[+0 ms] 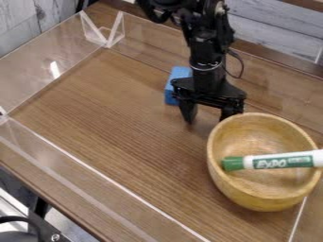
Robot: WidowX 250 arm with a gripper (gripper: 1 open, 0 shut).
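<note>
My black gripper [209, 106] reaches down from the top centre, its fingers low over the wooden table, open. A blue object [176, 85] lies just behind its left side, partly hidden by it. A beige bowl [259, 194] sits at the lower right, holding a green and white tube labelled EXPO [271, 161], which lies tilted across it.
The wooden table [94, 132] is clear on the left and at the front. Clear plastic edging runs along its left and back edges, with cables at the lower left.
</note>
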